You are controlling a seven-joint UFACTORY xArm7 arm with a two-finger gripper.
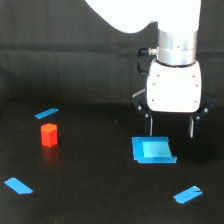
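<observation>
A small red block rests on the black table at the left. My gripper is at the right, far from the block, pointing down with its two dark fingers spread wide. It stands open, and nothing shows between the fingers. Just below the fingertips in the view is a light blue square edged with blue tape on the table.
Strips of blue tape lie flat on the table at the back left, front left and front right. Bare black table stretches between the red block and the blue square. A dark backdrop stands behind.
</observation>
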